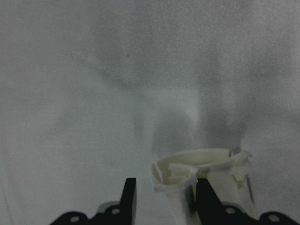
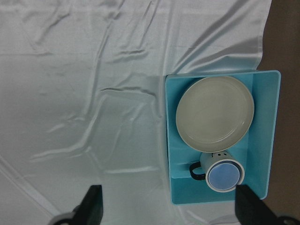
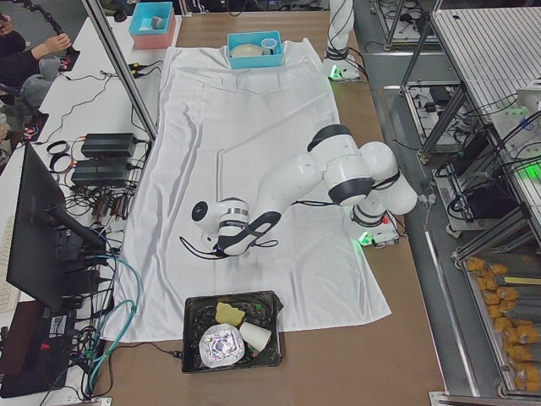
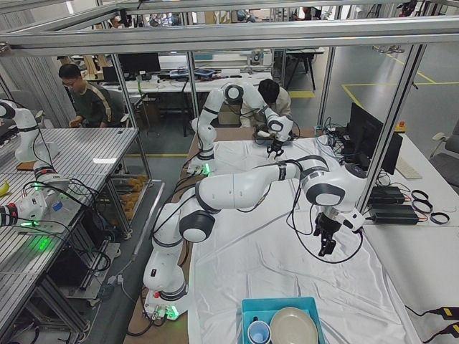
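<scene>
A crumpled white paper cup (image 1: 218, 183) lies under my left gripper, whose open fingers straddle part of it, the right finger at its folded rim. In the camera left view that gripper is low over the cloth, largely hidden by its arm. My right gripper stands open with nothing between its fingers, above the white cloth (image 2: 84, 70) beside a blue tray (image 2: 265, 131) holding a beige plate (image 2: 213, 110) and a mug (image 2: 222, 176).
A black tray (image 3: 194, 355) with a foil dish (image 3: 221, 345), a yellow item (image 3: 228, 313) and a white roll (image 3: 256, 337) sits at the near edge. Monitor (image 3: 38, 228) and cables line the left. Much of the cloth is clear.
</scene>
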